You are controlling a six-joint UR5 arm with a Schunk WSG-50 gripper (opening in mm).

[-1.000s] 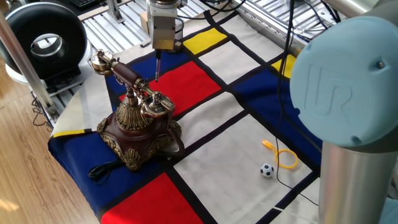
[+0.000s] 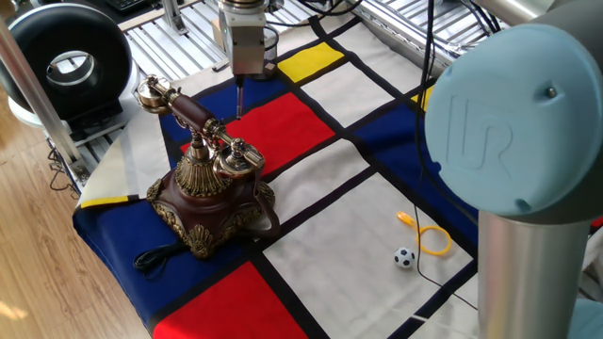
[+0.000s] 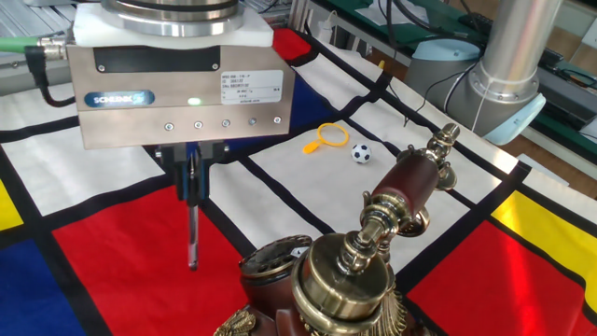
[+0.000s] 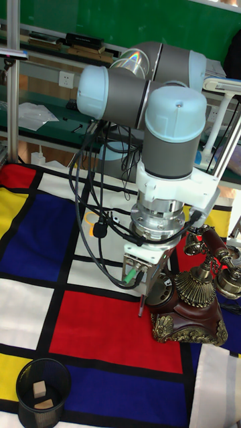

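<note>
My gripper (image 3: 193, 265) hangs fingers-down above the red patch of the patterned cloth, beside the old-style telephone. Its slim dark fingers (image 3: 194, 219) stand together, shut, and nothing shows between them. The brown and brass telephone (image 2: 209, 193) rests upright on the cloth with its handset (image 3: 403, 198) lying across the cradle. In exterior view 3 the fingertips are just left of the telephone's base (image 4: 187, 322). A small black-and-white ball (image 2: 404, 257) and a yellow ring with a handle (image 2: 434, 240) lie close together on a white patch, well away from the gripper.
A black mesh cup (image 4: 43, 392) with wooden blocks (image 4: 40, 388) inside stands at the near left corner in exterior view 3. Cables (image 4: 79, 206) hang along the arm. Red and blue cloth left of the telephone in that view is bare.
The gripper has risen very slightly, and the arm's blue joint cover has shifted a little left in exterior view 1. The telephone, ball and yellow ring have stayed put.
</note>
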